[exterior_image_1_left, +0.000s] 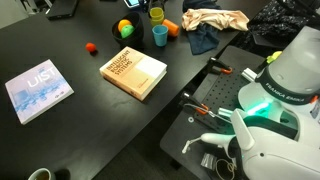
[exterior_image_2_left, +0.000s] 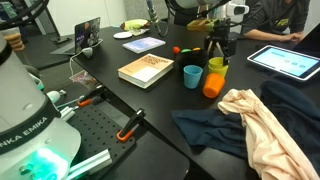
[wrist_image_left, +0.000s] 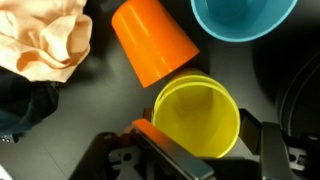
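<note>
In the wrist view a yellow cup (wrist_image_left: 195, 110) sits with its open mouth toward the camera, between the parted fingers of my gripper. The fingers stand open, one finger on either side of the cup. An orange strip (wrist_image_left: 174, 150) crosses the cup's near rim; what it belongs to is unclear. An orange cup (wrist_image_left: 153, 40) lies on its side close by, and a light-blue cup (wrist_image_left: 240, 15) stands beyond it. From exterior view 2, the gripper (exterior_image_2_left: 216, 50) is low over the yellow cup (exterior_image_2_left: 218, 65), partly covering it.
A black bowl (exterior_image_1_left: 122, 38) holding colored balls is near the cups. Peach cloth (exterior_image_2_left: 255, 125) and dark cloth (exterior_image_2_left: 208, 132) lie to one side. An orange-covered book (exterior_image_1_left: 132, 74), a second book (exterior_image_1_left: 38, 90) and a small red ball (exterior_image_1_left: 91, 47) rest on the table.
</note>
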